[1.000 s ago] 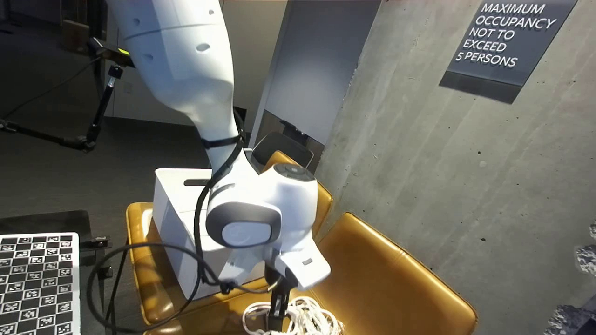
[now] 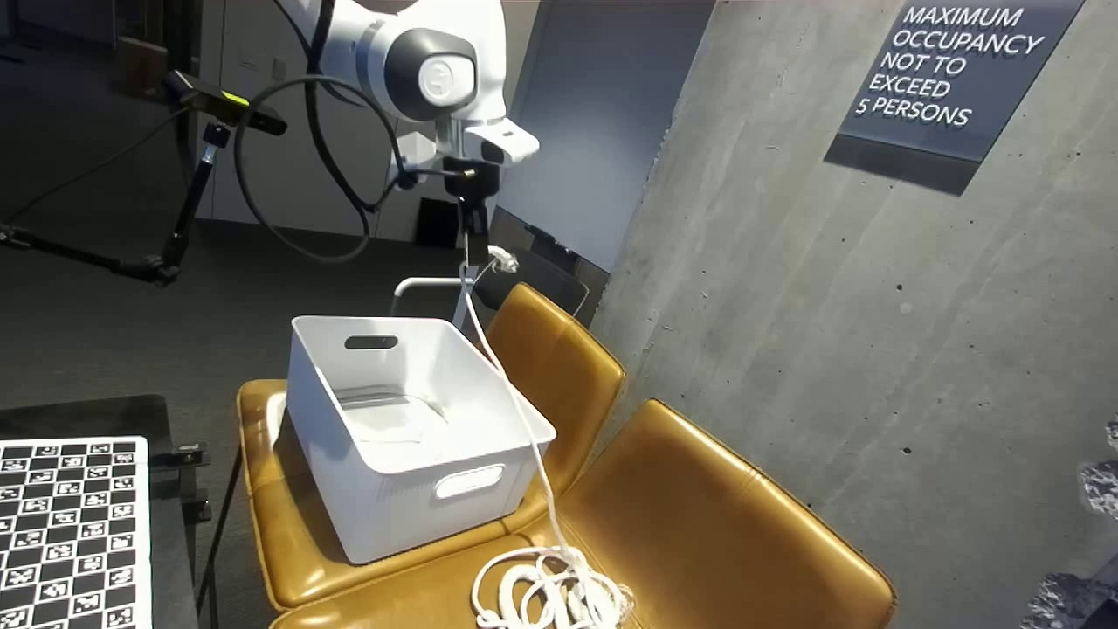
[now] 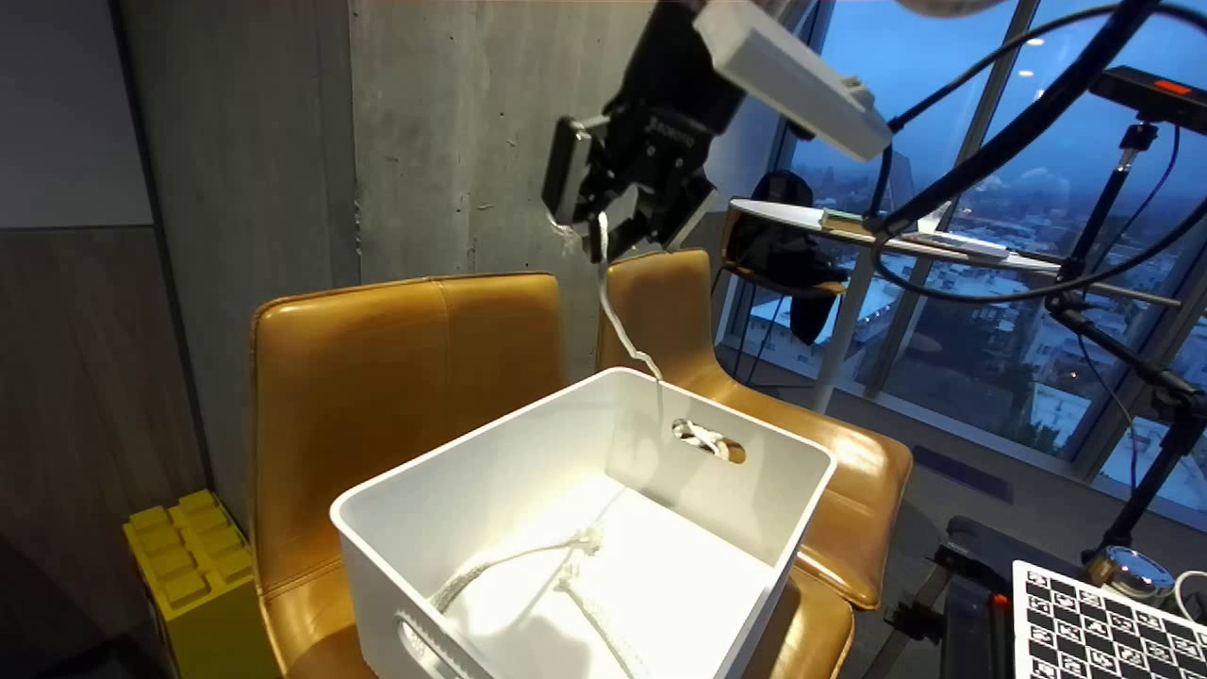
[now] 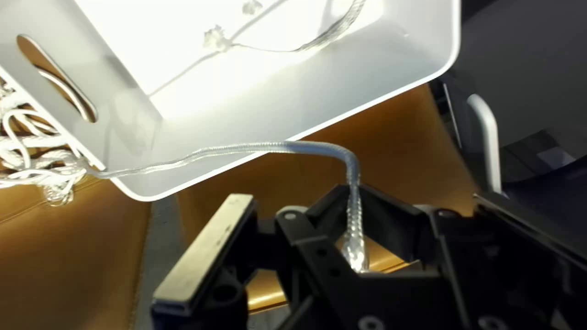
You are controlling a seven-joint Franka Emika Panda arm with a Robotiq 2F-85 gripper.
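Observation:
High above the back of the bin, my gripper (image 2: 477,252) is shut on a white rope (image 2: 508,379), with a short frayed end sticking out at its tips. From there the rope slants down across the bin's right side to a tangled rope pile (image 2: 561,596) on the front chair. The white bin (image 2: 419,467) sits upright on the rear chair. In exterior view 2, rope with two frayed ends lies on the bin floor. In the wrist view, the held rope (image 4: 324,147) curves over the bin's rim and runs between the dark fingers; the pinch itself is partly hidden.
Two tan chairs (image 2: 723,524) stand side by side, their backs near the concrete wall (image 2: 838,314). A patterned board (image 2: 73,529) lies to the left. A camera stand (image 3: 1199,453) and a round table (image 3: 781,209) are farther off.
My arm has risen from the rope pile on the front chair and moved back above the bin's far side. The rope now stretches from the pile up to the gripper, and the bin is uncovered.

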